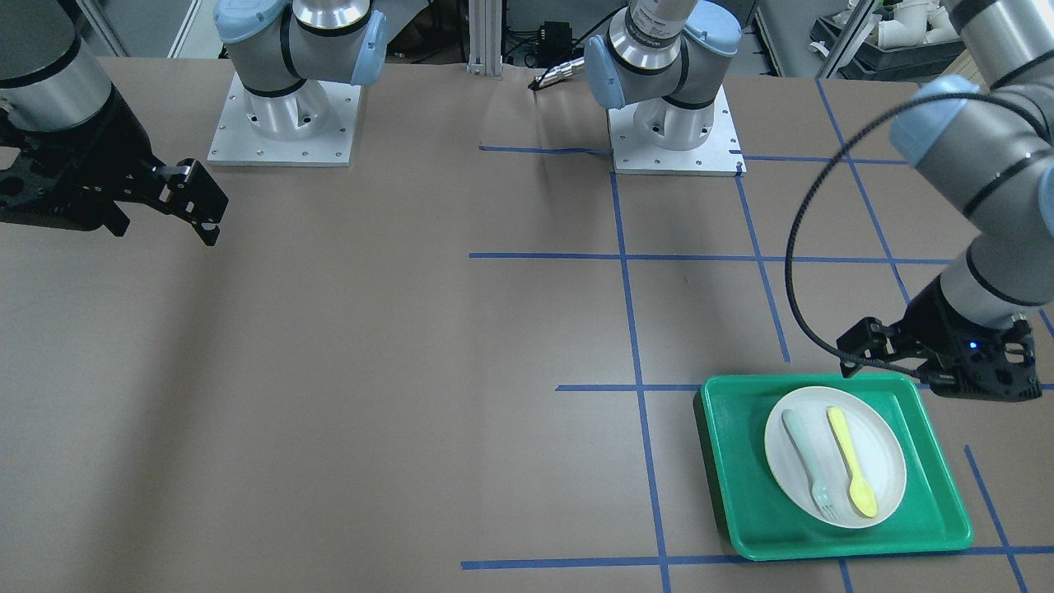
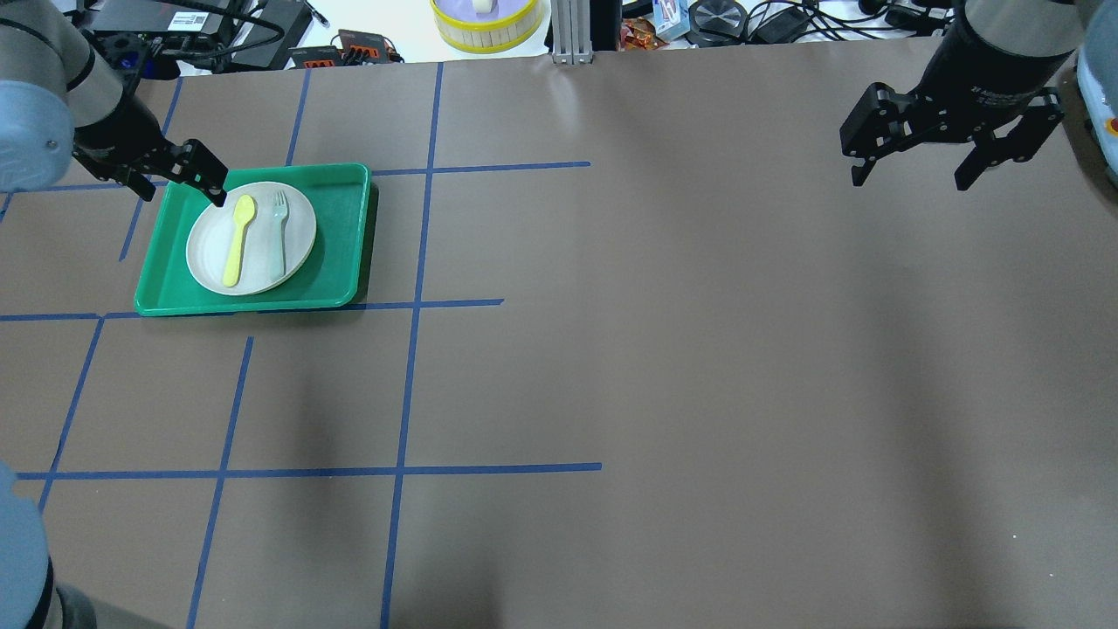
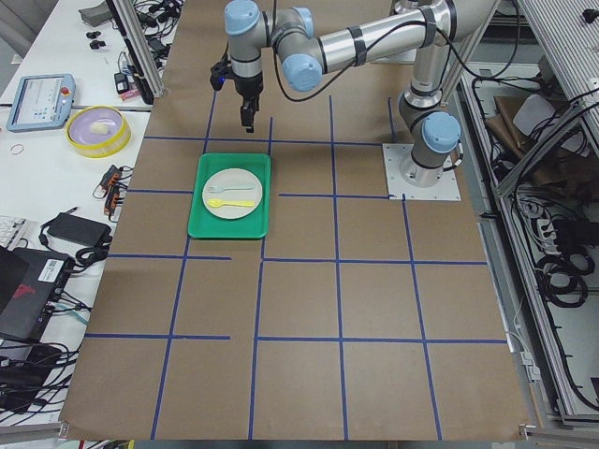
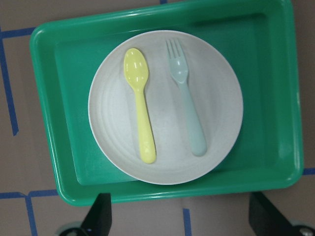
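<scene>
A green tray (image 1: 939, 494) holds a white plate (image 4: 113, 128) bearing a yellow spoon (image 4: 142, 123) and a pale mint fork (image 4: 192, 118), side by side. My gripper hangs above the tray's long edge, its fingers wide apart at the bottom of the wrist view with nothing between them. In the front view it sits just over the tray's far side; in the top view it is over the tray's upper-left corner.
Another arm's black gripper (image 2: 943, 136) hangs at the other side of the table. Both arms stand on white base plates (image 1: 286, 148). The taped tabletop (image 2: 681, 367) between is clear.
</scene>
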